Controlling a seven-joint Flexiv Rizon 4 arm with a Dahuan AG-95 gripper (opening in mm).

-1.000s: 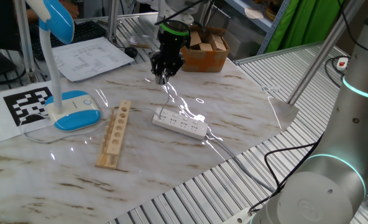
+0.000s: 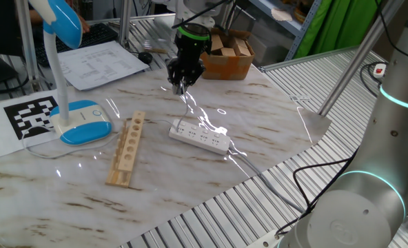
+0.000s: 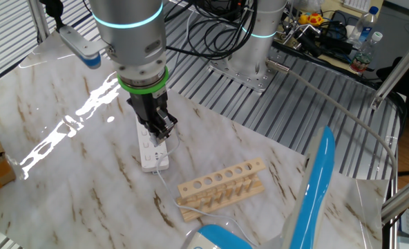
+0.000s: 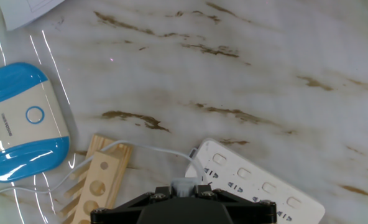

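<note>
My gripper hangs above the marble-patterned table, pointing down, shut on a small pale plug. From the plug a thin white cable loops past the end of the power strip and runs over the wooden rack to the lamp. The white power strip lies on the table below and to one side of the gripper, its sockets facing up. In the wrist view the plug stands near the strip's left end; the prongs cannot be seen. A blue and white desk lamp stands at the left.
A wooden rack with holes stands between lamp and strip. Papers and an open cardboard box are at the back. The strip's thick grey cord leads off the table's edge. Bare tabletop lies right of the box and in front of the rack.
</note>
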